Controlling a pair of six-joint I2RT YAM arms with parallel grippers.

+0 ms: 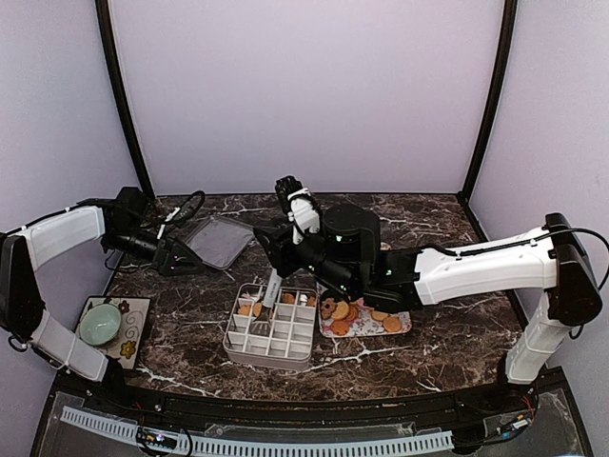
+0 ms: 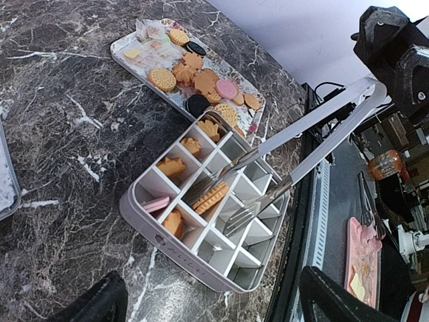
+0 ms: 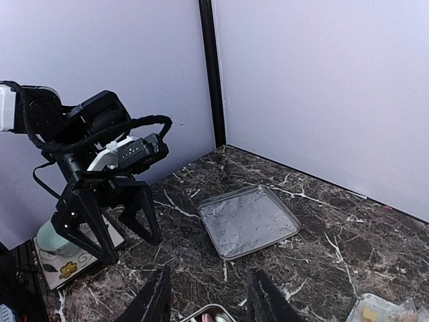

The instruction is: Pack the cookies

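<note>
My right gripper (image 1: 290,238) grasps the bent end of metal tongs (image 2: 358,90), whose forked tips reach down into the divided grey box (image 1: 271,360). In the left wrist view, these forks stand apart: one is beside a ridged oblong cookie (image 2: 211,198) in a middle compartment, the other over compartments to its right. Along the box's far and left sides, compartments hold several cookies, among them a star-shaped one (image 2: 171,167) and a pink one (image 2: 155,204). Left of the box, my left gripper hangs open and empty above the table.
A patterned tray (image 1: 371,330) of assorted cookies lies right of the box, partly hidden by my right arm. Behind the box is a clear lid (image 3: 249,221). A green bowl (image 1: 100,324) sits on a flowered tray at the left. Bare table lies between bowl and box.
</note>
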